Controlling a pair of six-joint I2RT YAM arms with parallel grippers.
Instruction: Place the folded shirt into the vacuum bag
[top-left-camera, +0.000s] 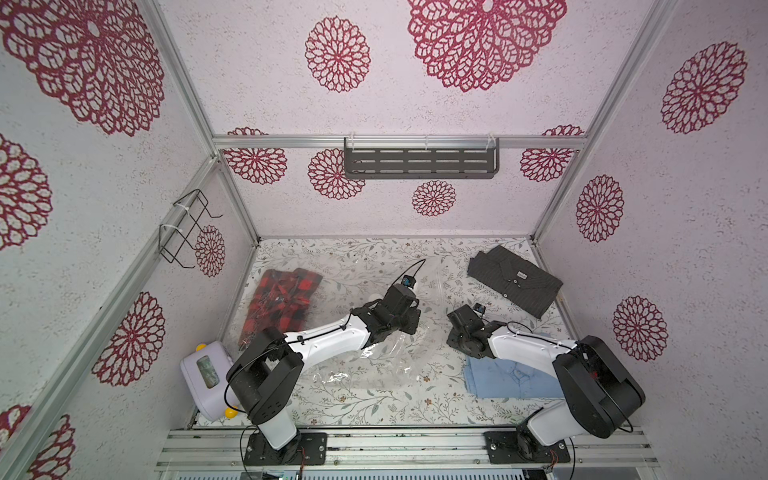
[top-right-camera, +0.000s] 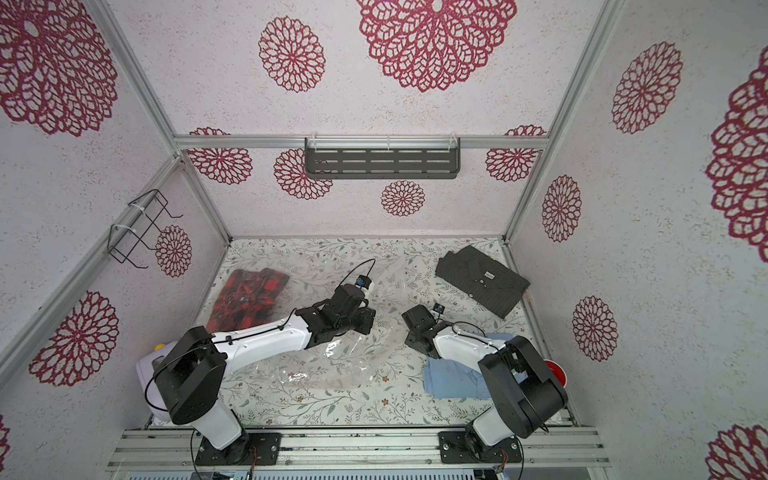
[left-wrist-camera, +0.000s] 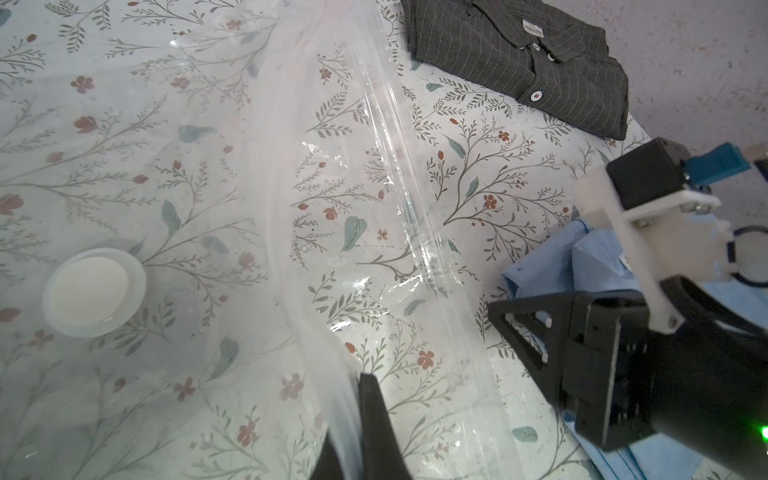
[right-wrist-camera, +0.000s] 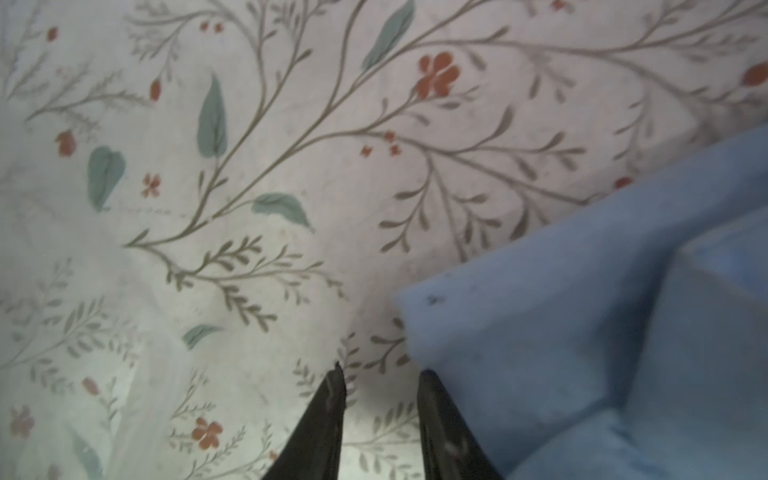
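The clear vacuum bag (left-wrist-camera: 200, 200) covers the middle and left of the table, with a red-and-black plaid shirt (top-left-camera: 280, 300) under or in it at the left. My left gripper is shut on the bag's upper film edge, lifted slightly near the opening. My right gripper stands part open, low beside the corner of the folded light-blue shirt (right-wrist-camera: 576, 296), which lies at the front right. A dark striped folded shirt (left-wrist-camera: 512, 64) lies at the back right.
A lilac device (top-left-camera: 206, 380) stands at the front left and a red cup (top-right-camera: 554, 373) at the right edge, partly behind the right arm. A shelf (top-left-camera: 421, 164) hangs on the back wall.
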